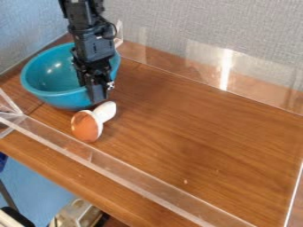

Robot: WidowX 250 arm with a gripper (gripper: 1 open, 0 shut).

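Note:
A teal bowl (48, 75) sits at the left of the wooden table. My black gripper (97, 89) hangs over its right side, with the fingertips at or inside the rim; whether they are open or shut, or touch the bowl, is hard to tell. A white object with an orange-brown end (88, 126) lies on the table just in front of and right of the bowl.
The wooden table (201, 142) is clear in the middle and right. Clear low walls (201, 66) run along its edges, with a textured wall behind.

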